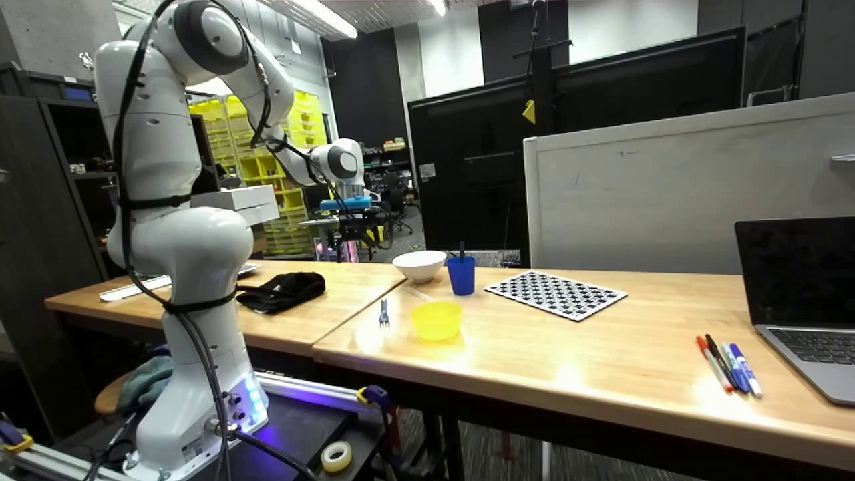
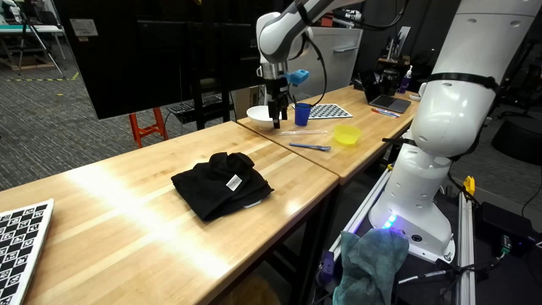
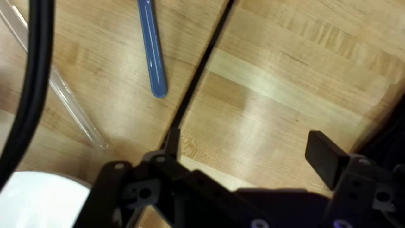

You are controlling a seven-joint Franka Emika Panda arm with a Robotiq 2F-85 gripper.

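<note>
My gripper stands open above the seam between the two tables, its fingers wide apart and only bare wood showing between them. A blue fork (image 3: pixel 152 49) lies on the table ahead of it in the wrist view. To the left lies a clear plastic stick (image 3: pixel 72 102). The white bowl (image 3: pixel 41 199) is cut off at the lower left, beside one finger. In exterior view 2, the black cloth (image 2: pixel 221 185) lies folded on the nearer table; a dark part of it seems to show at the wrist view's right edge.
Beyond the fork are a yellow bowl (image 1: pixel 437 320) and a blue cup (image 1: pixel 461 275) with something dark sticking out. A checkered board (image 1: pixel 557 294), several pens (image 1: pixel 729 365) and a laptop (image 1: pixel 809 337) lie farther right. Much of the nearer table (image 2: pixel 127 218) is bare.
</note>
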